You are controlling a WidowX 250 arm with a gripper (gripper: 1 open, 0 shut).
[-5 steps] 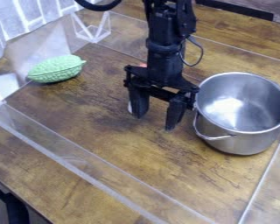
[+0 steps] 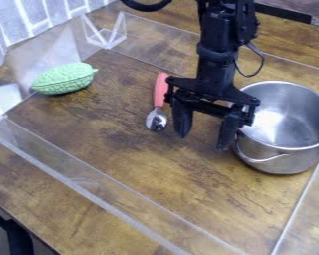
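Observation:
My black gripper (image 2: 206,127) hangs over the wooden table just left of a steel pot (image 2: 285,129), with its fingers apart and nothing clear between them; the right finger is beside the pot's wall near its handle. A scoop or spoon with a pink handle (image 2: 161,90) and steel head (image 2: 156,119) lies to the left of the gripper. A green textured vegetable-like object (image 2: 63,78) lies at the far left.
Clear plastic edging (image 2: 69,169) runs along the table's left and right sides. A white checked cloth (image 2: 29,25) is at the top left. The front middle of the table (image 2: 162,199) is clear.
The gripper has moved right, toward the pot, uncovering the pink-handled utensil. The pot sits slightly farther right than a second ago.

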